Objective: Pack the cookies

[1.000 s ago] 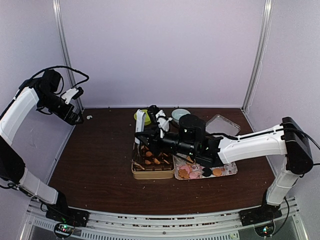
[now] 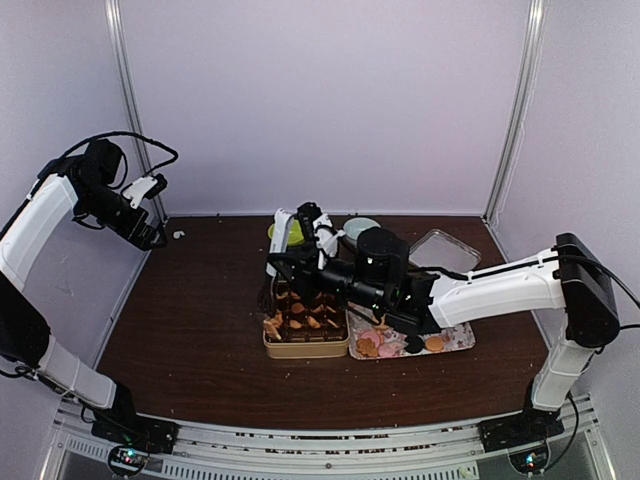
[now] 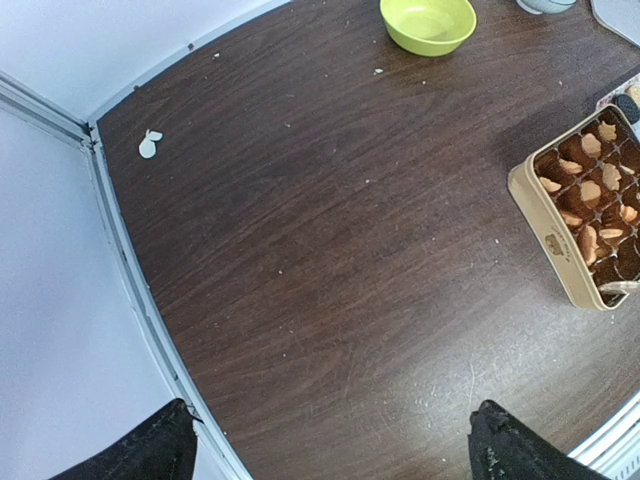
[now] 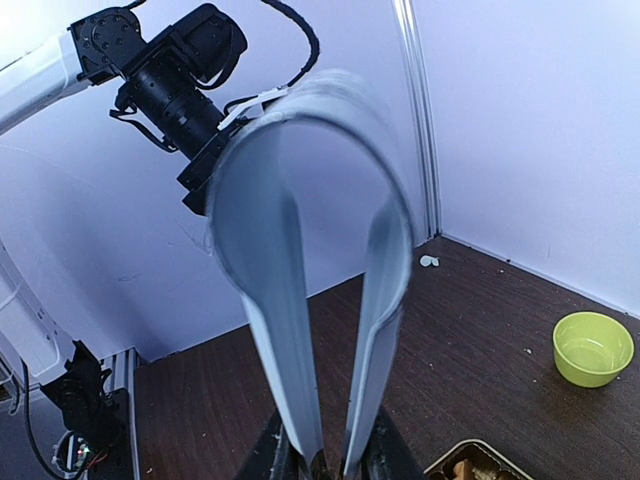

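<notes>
My right gripper is shut on white tongs (image 4: 280,280), raised over the tan cookie box (image 2: 306,350). The tongs' top loop fills the right wrist view; their lower ends are hidden there. In the left wrist view the box (image 3: 550,235) shows a gridded brown interior holding several cookie pieces. A patterned tray (image 2: 458,336) with pink, dark and tan cookies lies right of the box. My left gripper (image 2: 150,235) hangs open and empty at the far left, above the table.
A green bowl (image 3: 428,25), a pale bowl (image 2: 362,226) and an empty clear tray (image 2: 445,250) stand at the back. A small white item (image 3: 148,145) lies by the left wall. The left half of the table is otherwise clear.
My right gripper and the tongs have risen slightly over the box. The left arm has not moved.
</notes>
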